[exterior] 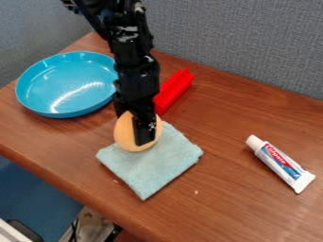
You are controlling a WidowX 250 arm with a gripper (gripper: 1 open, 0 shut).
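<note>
My black gripper [142, 125] points down over a round tan object [127, 137], which sits at the upper left part of a folded light-blue cloth [155, 168]. The fingers are at the object and partly cover it; whether they are closed on it is unclear.
A blue plate [63, 83] lies at the back left. A red object [177, 87] lies behind the arm. A toothpaste tube [280, 163] lies on the right of the wooden table [240, 113]. The table's front-left edge is near the cloth, and a grey partition stands behind.
</note>
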